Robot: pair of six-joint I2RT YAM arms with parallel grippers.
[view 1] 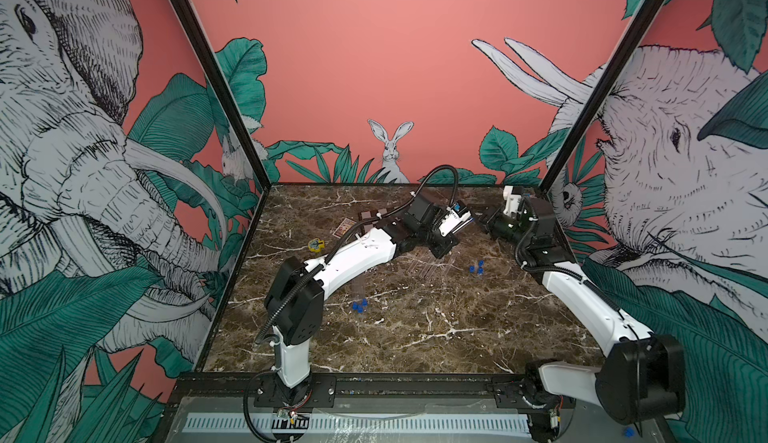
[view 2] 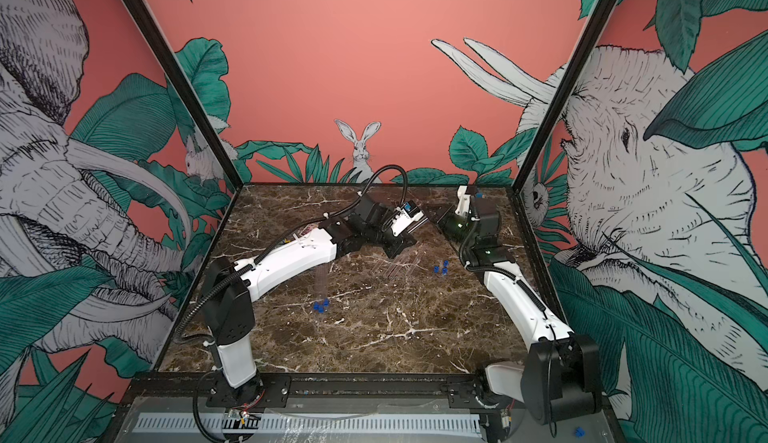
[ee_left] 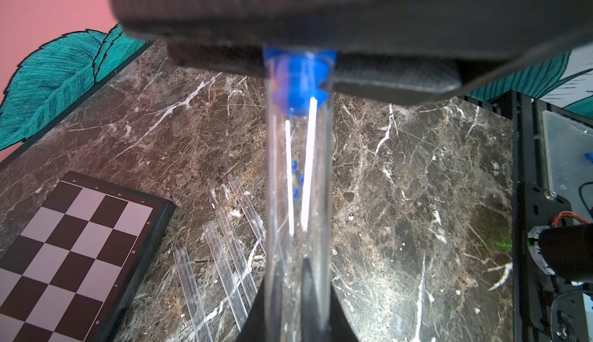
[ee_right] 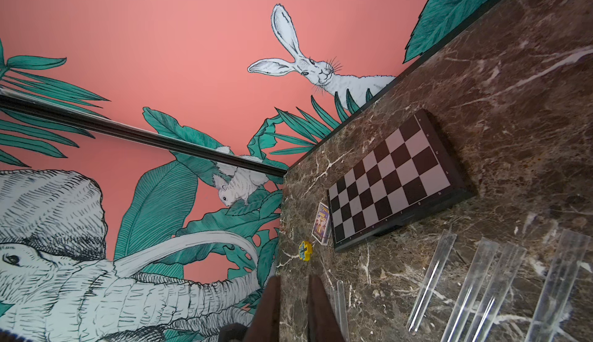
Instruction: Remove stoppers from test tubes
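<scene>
My left gripper [view 1: 453, 227] is raised over the middle of the table, shut on a clear test tube [ee_left: 297, 156] that has a blue stopper [ee_left: 297, 82] in its end. My right gripper faces it from the right, its fingers around the tube's blue stopper. Several clear tubes [ee_right: 432, 280] lie on the marble table. Small blue stoppers lie in two groups, one at the front left [view 1: 359, 305] and one right of centre [view 1: 477, 267].
A chessboard [ee_right: 386, 181] lies at the back, with a card box [ee_right: 320, 222] and a yellow object [ee_right: 305, 250] at its left. The front of the table [view 1: 432, 339] is mostly clear.
</scene>
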